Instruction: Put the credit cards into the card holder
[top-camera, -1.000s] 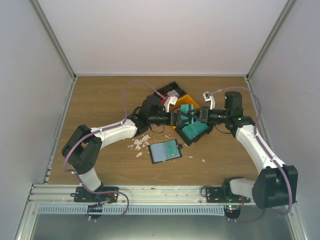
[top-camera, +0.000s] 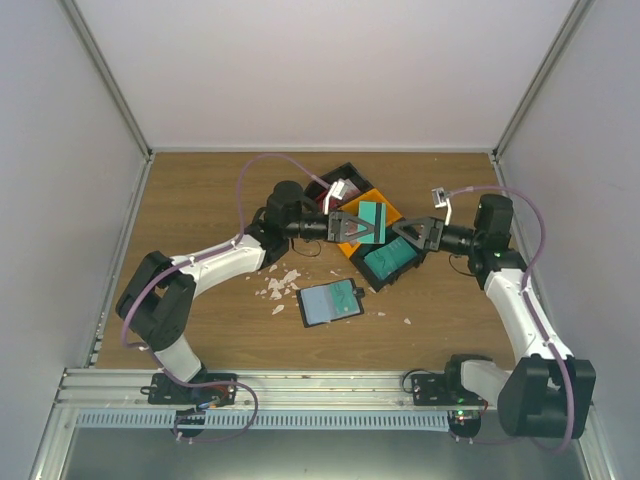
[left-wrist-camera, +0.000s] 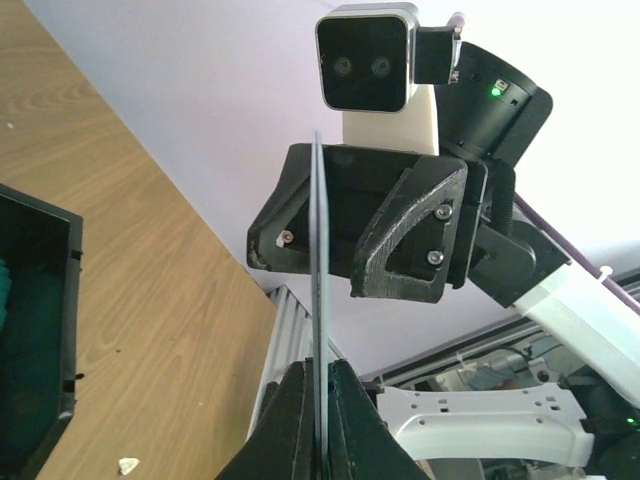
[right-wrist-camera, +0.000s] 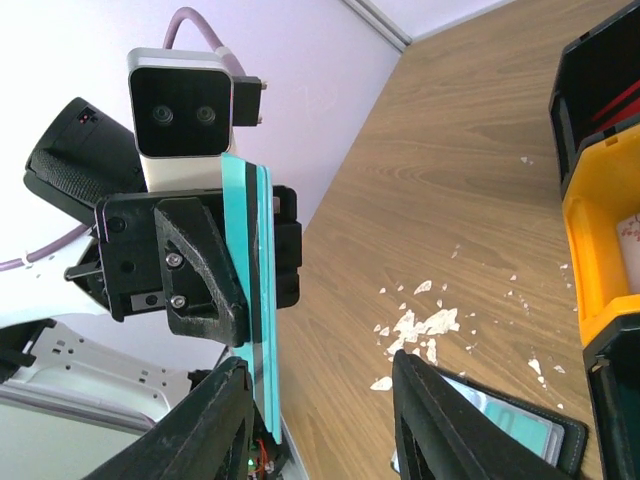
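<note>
A teal card with a dark stripe (top-camera: 372, 213) is held upright by my left gripper (top-camera: 369, 230) above the bins. The left wrist view shows that card (left-wrist-camera: 320, 250) edge-on, a thin line clamped between the fingers. Facing it from the right, my right gripper (top-camera: 397, 229) stands open and apart from the card. Its fingers (right-wrist-camera: 220, 420) have an empty gap between them in the right wrist view, with the card (right-wrist-camera: 254, 280) beyond. A flat black-edged case (top-camera: 331, 302), apparently the card holder, lies on the table with pale blue and teal areas showing.
Beneath the grippers runs a row of bins: an orange bin (top-camera: 383, 205), a black bin holding teal cards (top-camera: 391, 258), and another black bin (top-camera: 348, 170) with red inside. White scraps (top-camera: 283, 282) litter the wood left of the case. The table's far left is clear.
My right gripper has drawn away to the right from the card, leaving it in the left gripper. The left gripper and card have shifted slightly; more of the card's face shows. The case is unmoved.
</note>
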